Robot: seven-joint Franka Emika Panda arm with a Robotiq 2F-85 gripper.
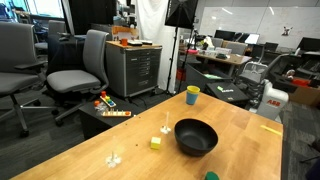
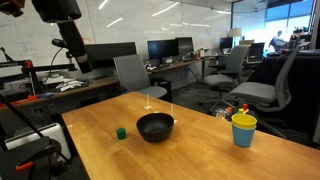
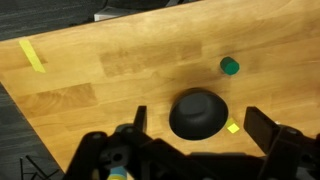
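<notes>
A round black bowl (image 1: 196, 137) rests on the wooden table. The small green cylinder (image 3: 229, 66) stands apart from it, and a small yellow block (image 3: 232, 126) lies close to the bowl's side. Farther off is a blue cup with a yellow rim (image 2: 244, 130), partly cut off at the edge of the wrist view. High above the tabletop, my gripper looks down over the bowl. Its fingers are spread wide, with nothing held between them.
A strip of yellow tape (image 3: 32, 55) is stuck to the table (image 3: 110, 90). Beside the table sits a dark box (image 1: 110, 116) with colourful items on it. Office chairs (image 1: 80, 75) stand beyond. Much of the tabletop is bare.
</notes>
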